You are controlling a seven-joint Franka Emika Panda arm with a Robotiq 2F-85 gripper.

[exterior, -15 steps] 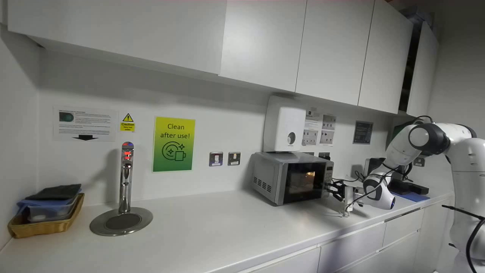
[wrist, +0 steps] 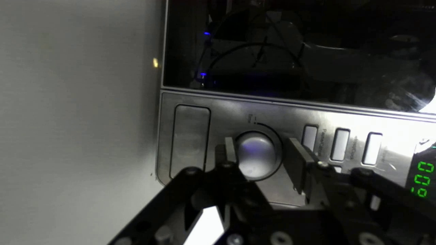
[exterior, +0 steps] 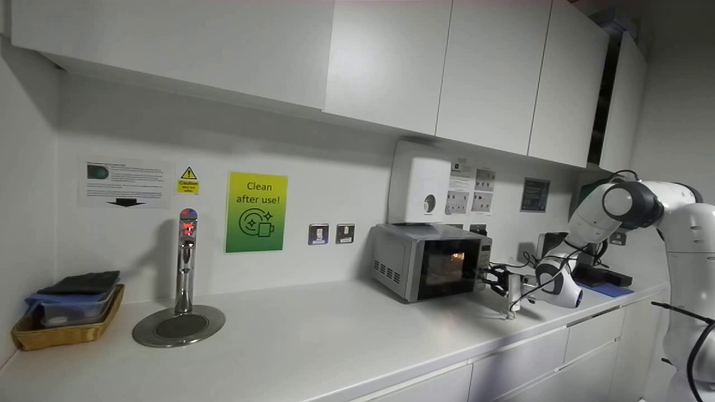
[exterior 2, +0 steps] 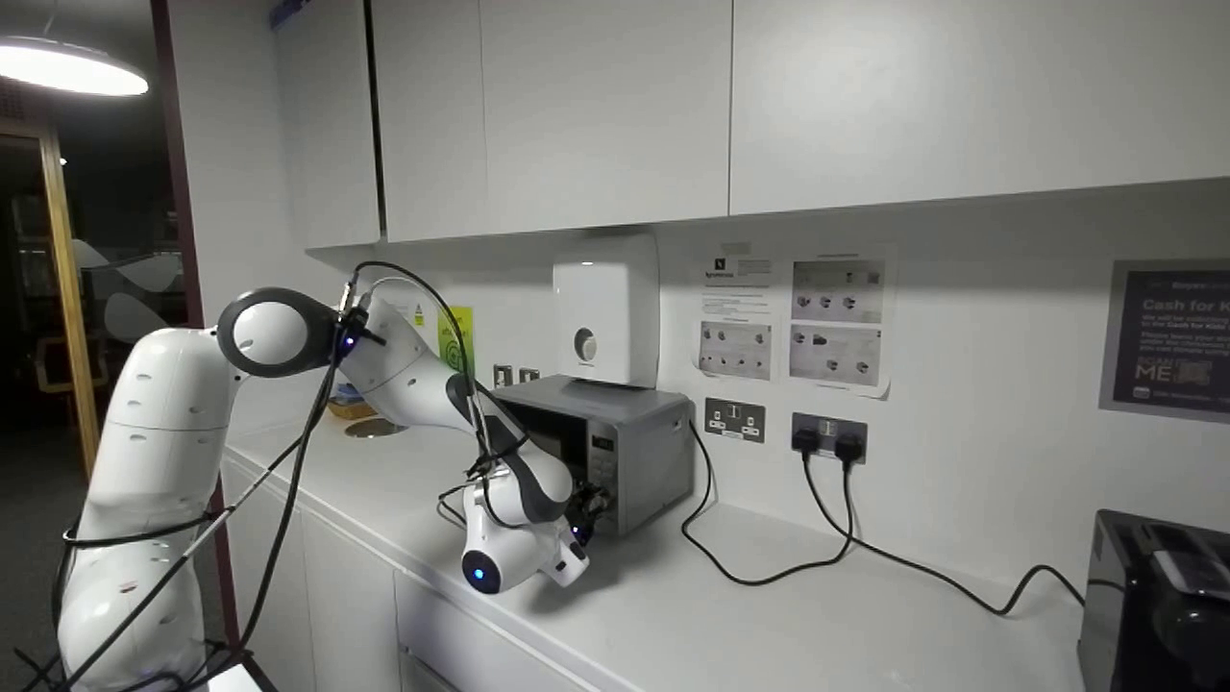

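Observation:
A grey microwave point(exterior: 432, 261) stands against the wall on the counter, its dark door closed. On its control panel, seen sideways in the wrist view, is a round silver dial point(wrist: 256, 159). My gripper is open around this dial. One finger point(wrist: 230, 149) sits close to the dial's left edge; on the right, a gap shows between the dial and the other finger. Contact cannot be made out. A large rectangular button point(wrist: 190, 136) lies left of the dial, and smaller buttons point(wrist: 339, 144) lie to its right. Green digits point(wrist: 423, 179) glow on the display.
Power cables point(exterior 2: 755, 577) trail over the counter behind the microwave. A black appliance point(exterior 2: 1165, 611) stands farther along. To the other side are a metal tap point(exterior: 184, 268) and a wicker basket point(exterior: 67, 328). The counter between tap and microwave is clear.

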